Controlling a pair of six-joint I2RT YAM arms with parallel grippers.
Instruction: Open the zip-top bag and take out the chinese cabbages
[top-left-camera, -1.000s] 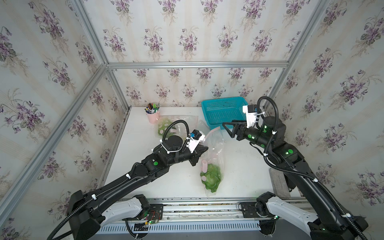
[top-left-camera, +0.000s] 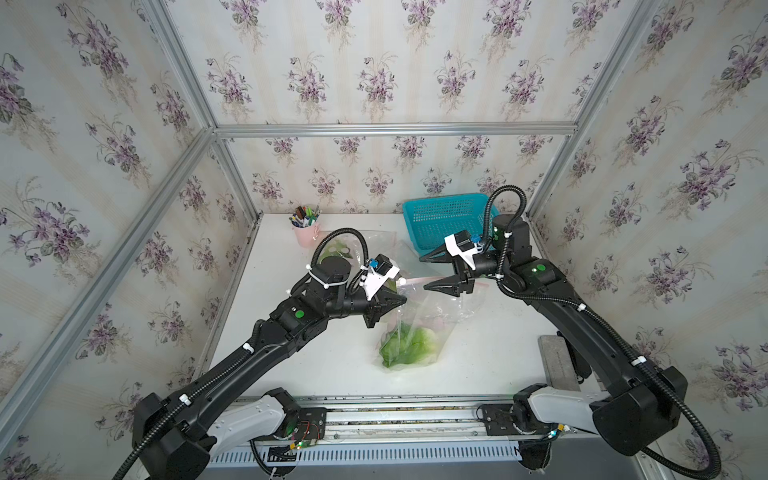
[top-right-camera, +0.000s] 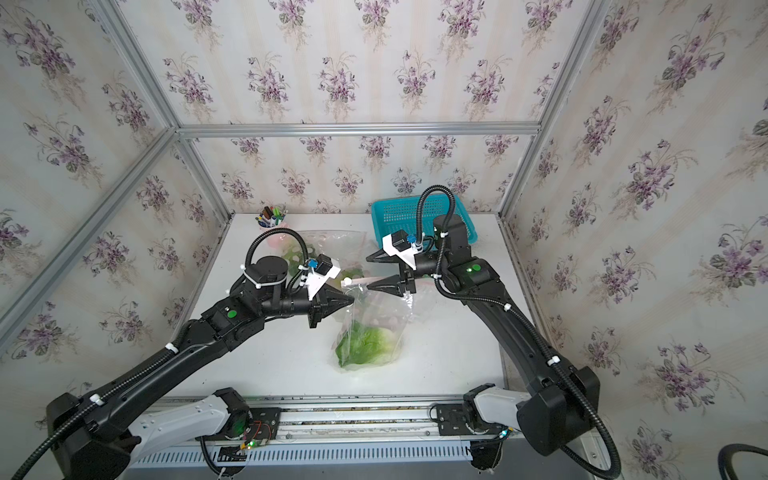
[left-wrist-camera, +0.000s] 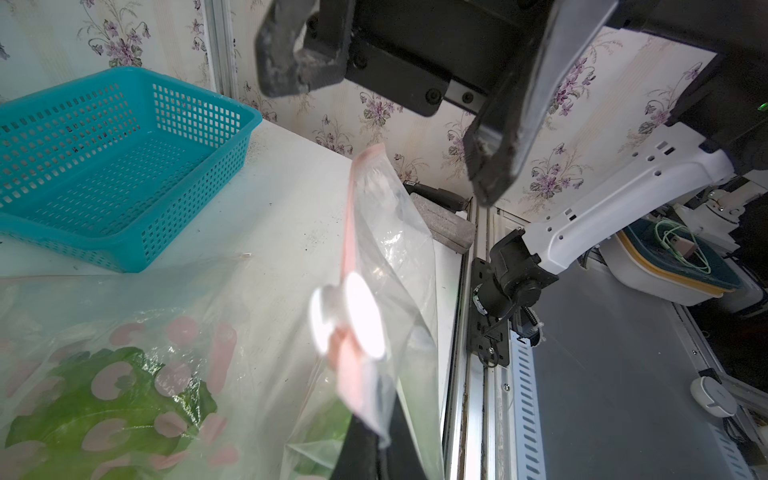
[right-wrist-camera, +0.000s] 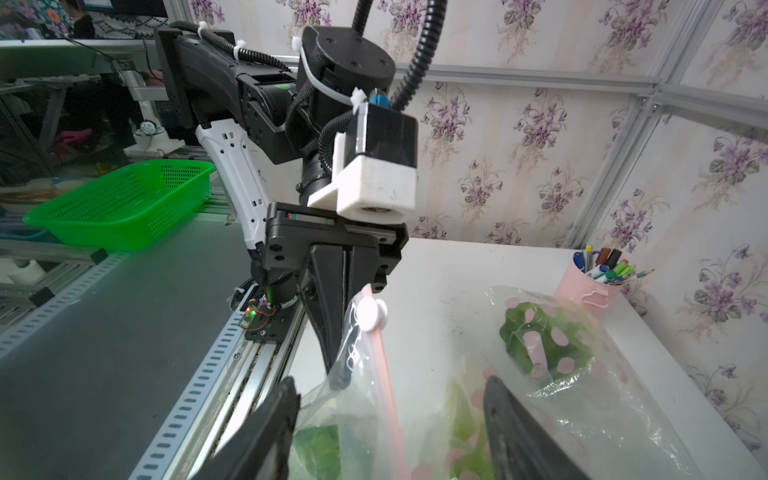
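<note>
A clear zip-top bag (top-left-camera: 436, 313) hangs from my left gripper (top-left-camera: 404, 298), which is shut on the bag's top edge near the white slider (right-wrist-camera: 371, 314). Inside its lower end is a green cabbage (top-right-camera: 361, 345), close to the table or resting on it. The pink zip strip (left-wrist-camera: 349, 232) runs from the slider toward my right gripper (top-left-camera: 426, 273). The right fingers stand apart; in the right wrist view the zip strip (right-wrist-camera: 389, 400) lies between the fingers, with room on both sides. The left fingertips are partly behind film.
Another clear bag (left-wrist-camera: 264, 320) with pink dots and cabbage (right-wrist-camera: 552, 332) lies behind on the white table. A blue basket (top-left-camera: 448, 209) stands at the back right, a pink pen cup (top-left-camera: 305, 234) at the back left. The table's front left is clear.
My right gripper has come left and down to the bag's top edge, its fingers apart. The left gripper has moved slightly left, and the bag has swung round and slants down from it.
</note>
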